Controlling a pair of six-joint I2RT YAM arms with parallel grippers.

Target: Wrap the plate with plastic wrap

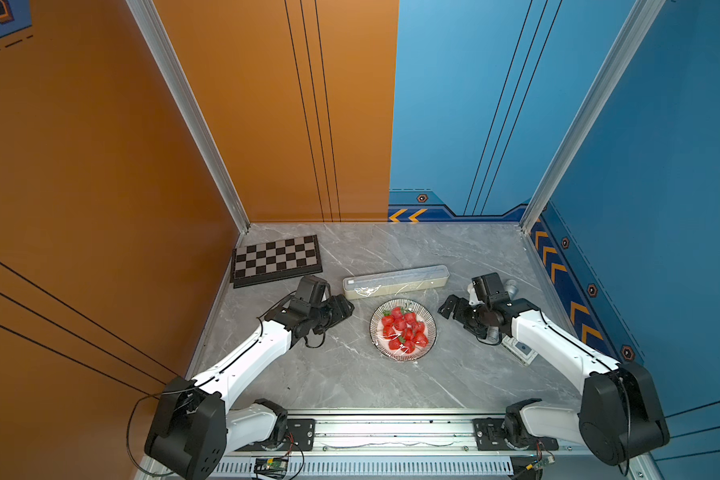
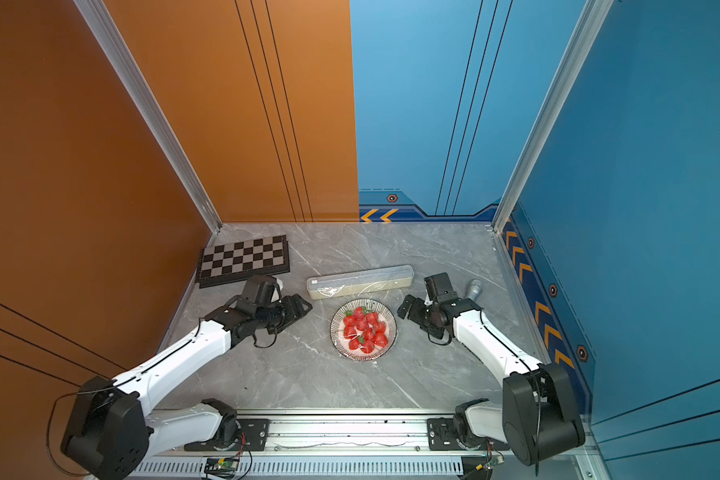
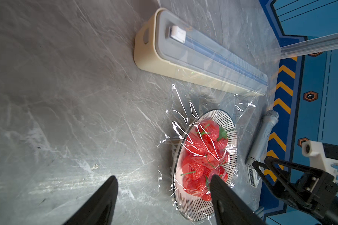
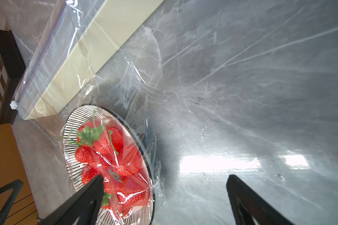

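A striped plate [image 1: 374, 326] of red strawberries [image 1: 404, 328] sits mid-table. Clear plastic wrap [image 3: 184, 127] lies over the plate and strawberries, creased and glossy, and it stretches back toward the long cream wrap dispenser [image 1: 396, 281] behind. In the right wrist view a crumpled edge of film [image 4: 150, 131] runs along the plate's rim. My left gripper is left of the plate, open and empty. On the plate's right, my right gripper is also open, apart from the film. Whether the film is tucked beneath the plate cannot be made out.
A checkered board [image 1: 277, 260] lies at the back left. A grey microphone [image 3: 262, 136] and a small pale device [image 1: 521, 349] are on the right, partly behind the right arm. The table's front stretch is bare.
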